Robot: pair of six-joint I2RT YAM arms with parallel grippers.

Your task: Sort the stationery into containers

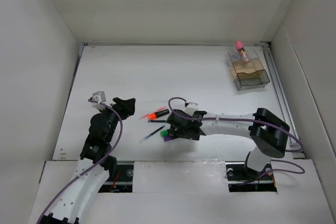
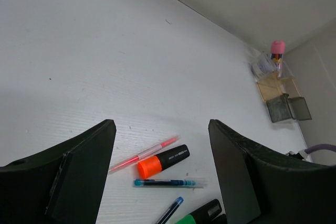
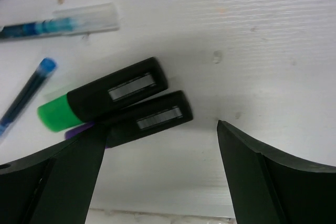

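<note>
My right gripper is open, low over a green-capped marker (image 3: 115, 90) and a purple-capped marker (image 3: 149, 119). Beside these lie a dark blue pen (image 3: 26, 90) and a light blue pen (image 3: 29, 30). An orange-capped marker (image 2: 168, 159) and a red pen (image 2: 147, 151) lie farther back. My left gripper hangs at the left of the table, its fingers apart and empty. The container (image 1: 252, 81) at the back right holds a pink-topped pen (image 1: 241, 52).
The back of the table is mostly clear. Walls border the back and sides.
</note>
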